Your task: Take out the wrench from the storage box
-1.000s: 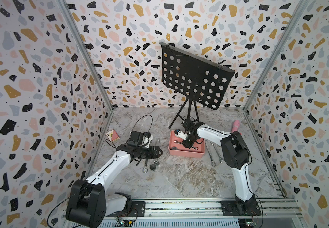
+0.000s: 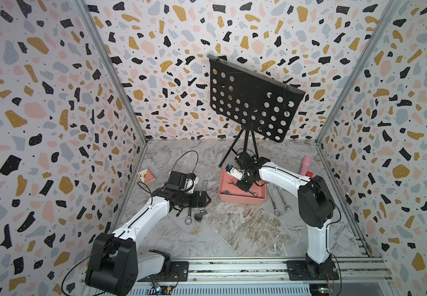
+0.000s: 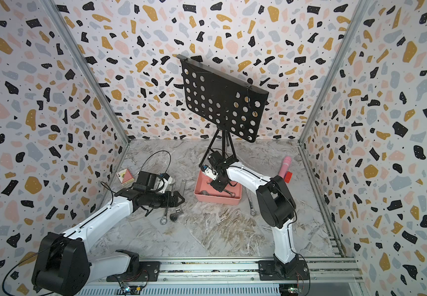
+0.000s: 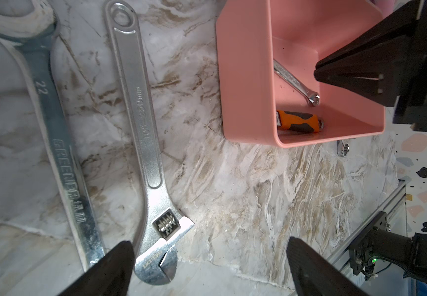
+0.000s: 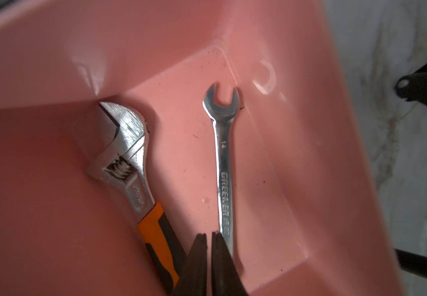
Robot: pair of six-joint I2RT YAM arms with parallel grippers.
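A silver combination wrench (image 5: 223, 162), marked 14, lies in the pink storage box (image 5: 351, 162). Beside it is an adjustable wrench with an orange and black handle (image 5: 159, 236). My right gripper is over the box, its fingertips close together with a narrow gap and nothing seen between them. The silver wrench's handle passes behind the right fingertip in the right wrist view. Seen from the left wrist, the right gripper's fingers (image 4: 351, 79) stand apart from the silver wrench (image 4: 294, 81). My left gripper is wide open and empty, left of the box.
Left of the box lie a large open-end wrench (image 4: 58, 133) and an adjustable wrench (image 4: 141, 108). More wrenches (image 2: 275, 204) rest to its right. Behind the box, a tripod (image 2: 245, 143) holds a black perforated panel (image 2: 252, 98). The front middle of the table is clear.
My right gripper has risen slightly over the last second. The silver wrench is still in the box. My left arm has stayed almost still.
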